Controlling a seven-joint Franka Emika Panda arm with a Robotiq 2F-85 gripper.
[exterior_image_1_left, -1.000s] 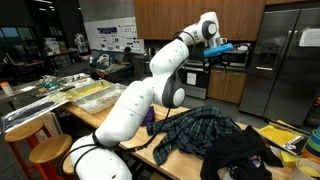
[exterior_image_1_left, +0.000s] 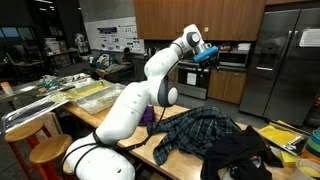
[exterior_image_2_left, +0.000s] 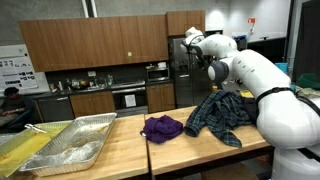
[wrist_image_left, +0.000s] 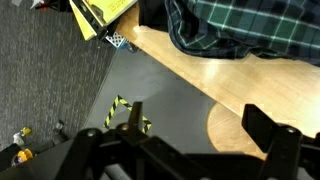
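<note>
High above the table's far side, my gripper (exterior_image_1_left: 206, 56) hangs in the air, well clear of the cloths. In the wrist view its two dark fingers (wrist_image_left: 260, 128) stand wide apart, open with nothing between them. Below lies a dark plaid cloth (exterior_image_1_left: 192, 132), rumpled across the table, which shows along the top of the wrist view. A black cloth (exterior_image_1_left: 236, 150) is bunched beside it, nearer the right end. A purple cloth (exterior_image_2_left: 164, 129) lies crumpled by itself, apart from the plaid one.
Foil trays (exterior_image_2_left: 75, 145) cover the far end of the table (exterior_image_2_left: 125, 150). Yellow items (exterior_image_1_left: 282, 135) sit at the table's other end. A round wooden stool (wrist_image_left: 232, 128) stands beside the table edge. Bare tabletop shows between the purple cloth and the trays.
Over the last second the arm's upper end has swung, carrying the gripper left and slightly lower in exterior view 1. The cloths have not moved.
</note>
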